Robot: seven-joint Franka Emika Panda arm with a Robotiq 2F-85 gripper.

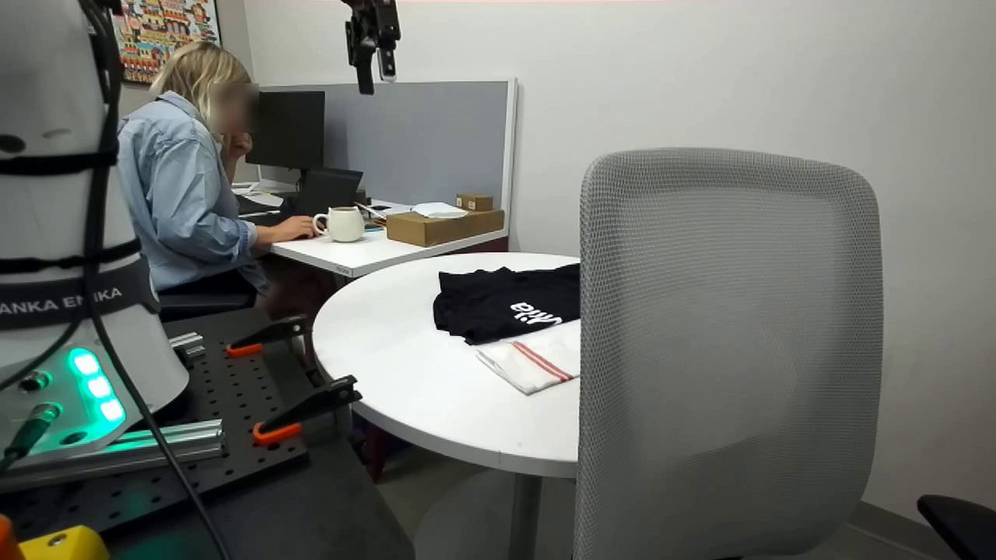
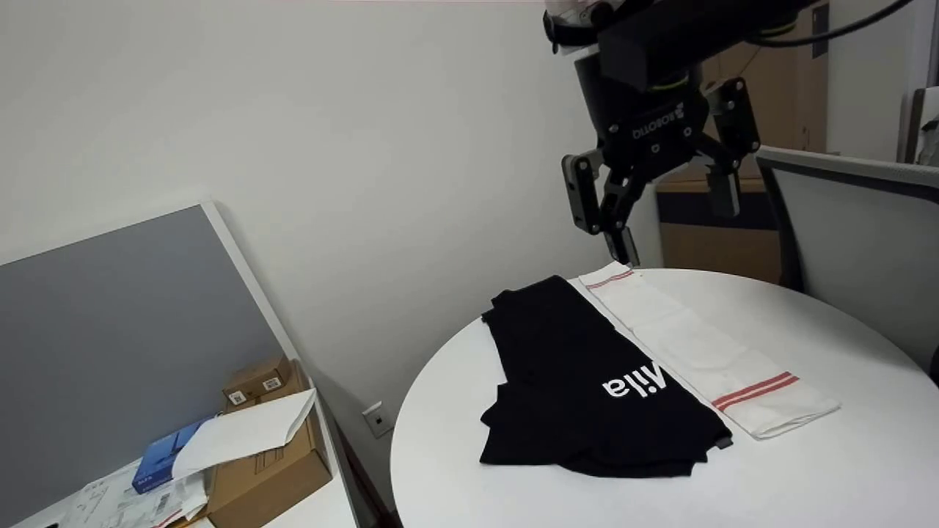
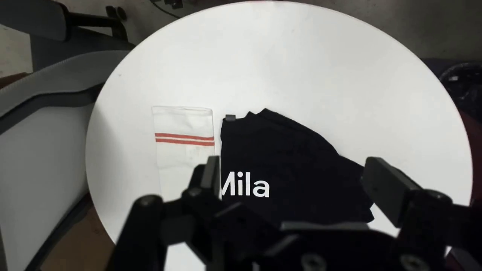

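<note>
A black shirt [image 2: 563,378] with white "Mila" lettering lies folded on the round white table [image 2: 440,422]. Beside it rests a long folded white towel [image 2: 695,339] with red stripes near its ends. In the wrist view the towel [image 3: 183,122] is left of the shirt [image 3: 289,158], the two nearly touching. Above the table hangs my gripper [image 2: 676,230], open and empty, its fingers wide apart. Seen from the wrist, the gripper spans part of the shirt, which lies below it. The fingers and gripper body hide the near ends of both cloths.
A grey mesh chair [image 1: 728,355] stands against the table and blocks part of it in exterior view 1. A seated person [image 1: 191,177] works at the desk, near a white mug [image 1: 345,225] and a cardboard box [image 1: 443,227]. Much of the tabletop is bare.
</note>
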